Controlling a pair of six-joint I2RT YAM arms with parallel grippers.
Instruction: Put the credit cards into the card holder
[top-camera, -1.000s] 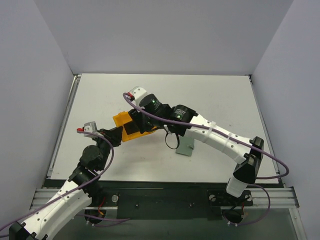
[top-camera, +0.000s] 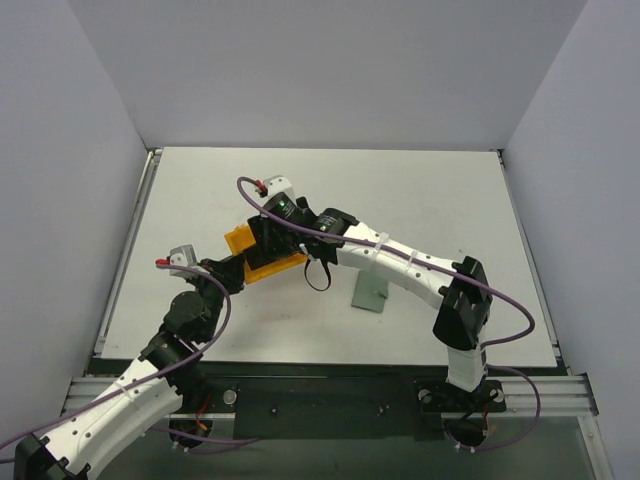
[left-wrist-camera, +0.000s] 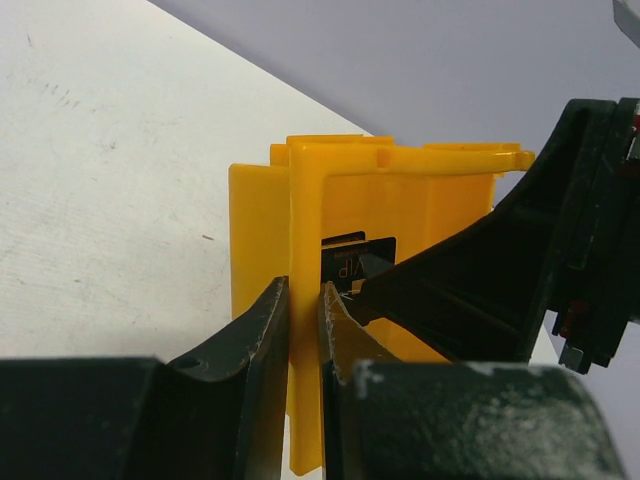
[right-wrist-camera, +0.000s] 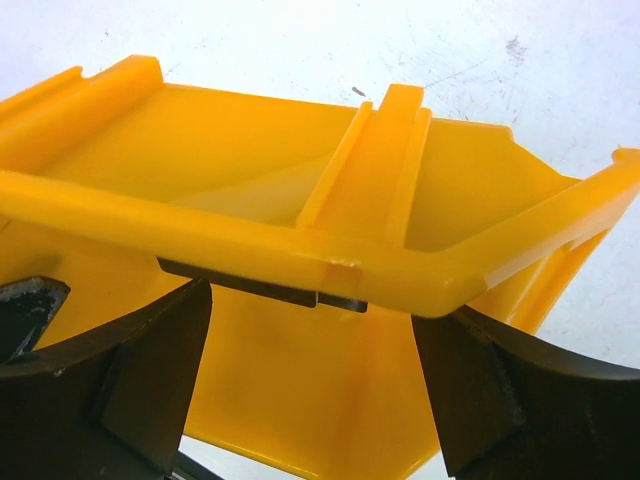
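Note:
The yellow card holder (top-camera: 240, 240) is held tilted above the left part of the table. My left gripper is shut on one of its walls, with a finger on either side. Black cards (left-wrist-camera: 375, 258), one lettered "VIP", sit inside the holder, partly hidden by a dark right finger (left-wrist-camera: 470, 270). Seen from the right wrist, the fingers of my right gripper stand wide apart, one on each side of the dark card edges (right-wrist-camera: 240, 282) beneath the holder's front bar. Whether those fingers touch the cards cannot be made out.
A grey-green flat item (top-camera: 370, 291) lies on the white table (top-camera: 430, 200), below the right arm. A dark strap loop (top-camera: 320, 287) hangs from that arm. Most of the table's right side is clear.
My right arm has come leftward over the holder in the last second. The left arm and the holder stay about where they were.

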